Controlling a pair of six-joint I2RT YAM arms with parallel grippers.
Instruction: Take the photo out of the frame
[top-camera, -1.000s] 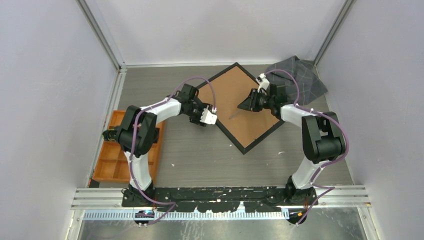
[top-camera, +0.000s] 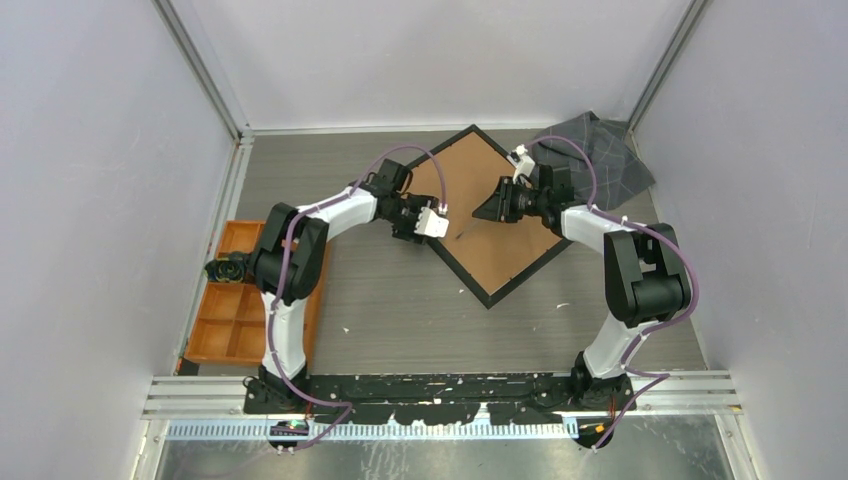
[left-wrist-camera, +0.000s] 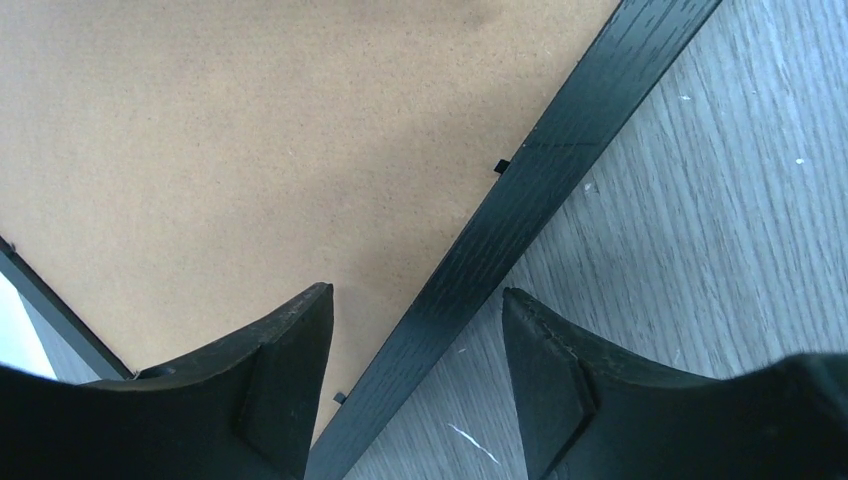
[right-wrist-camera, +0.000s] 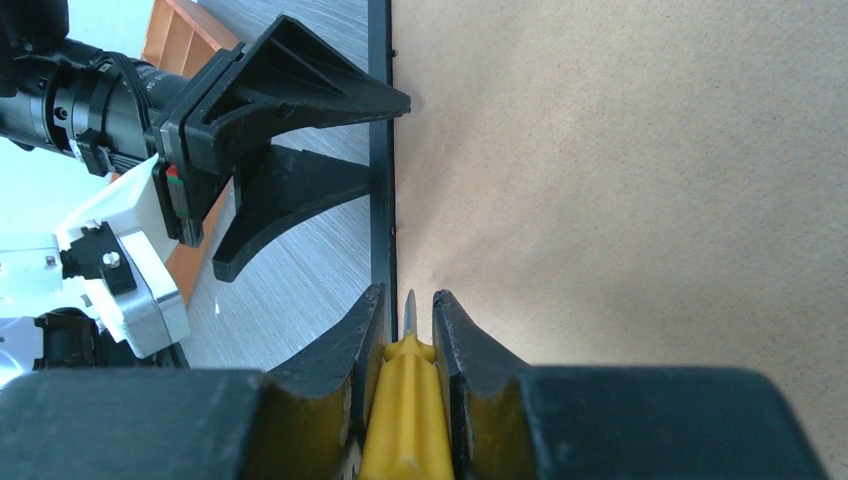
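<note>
The frame (top-camera: 522, 278) lies back-side up, turned diagonally, with a tan backing board (top-camera: 458, 165) and small dark tabs (left-wrist-camera: 503, 166) along the inner edge. My left gripper is part open over the frame's black border (left-wrist-camera: 550, 150), fingertips either side of it; whether it touches is unclear. In the right wrist view my right gripper is shut on a yellow-handled tool (right-wrist-camera: 405, 410) with a thin metal tip, held over the board near one border. No photo is visible.
An orange compartment tray (top-camera: 212, 338) stands at the left under the left arm. A grey cloth (top-camera: 610, 160) lies at the back right beside the frame. The front middle of the table is clear.
My left gripper has moved slightly right and toward the back, up to the frame's edge. The right arm and tool are nearly unchanged.
</note>
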